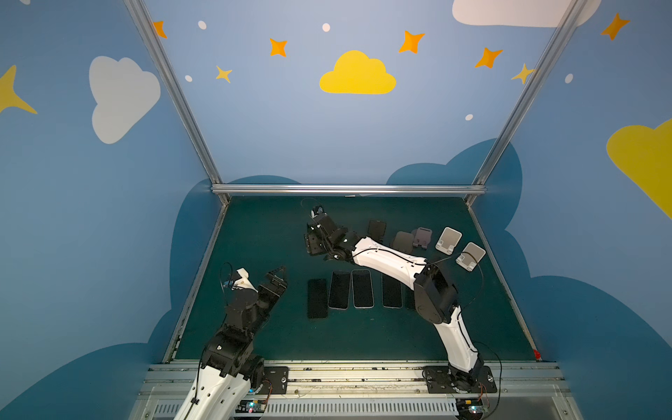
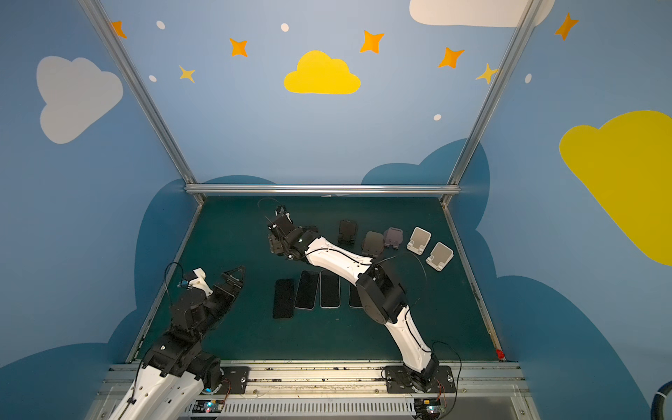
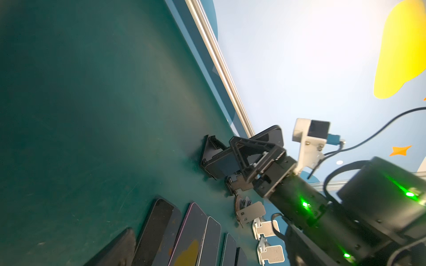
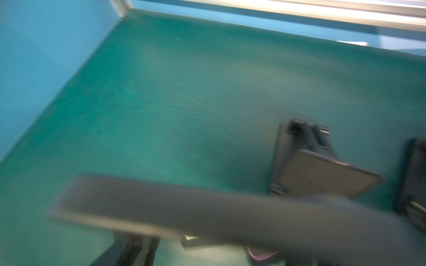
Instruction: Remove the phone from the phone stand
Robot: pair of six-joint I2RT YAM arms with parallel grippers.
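Note:
My right gripper [image 1: 315, 245] is at the back left of the table, shut on a dark phone [image 4: 213, 204]. In the right wrist view the phone runs edge-on across the lower part, hiding most of the fingers. A dark phone stand [image 4: 324, 175] shows beyond it with no phone on its plate; how far apart the two are is hard to judge. From the left wrist the held phone [image 3: 270, 135] appears tilted in the right gripper's fingers, overlapping a stand [image 3: 210, 148]. My left gripper [image 1: 280, 276] hovers open at the left, its blurred fingers [image 3: 119, 248] apart and empty.
Several phones [image 2: 283, 298] lie in a row at mid-table. To the right stand other phone stands: dark [image 2: 348, 229], brown [image 2: 373, 243], purple [image 2: 393, 238] and white [image 2: 420, 240]. The left part of the table is otherwise bare.

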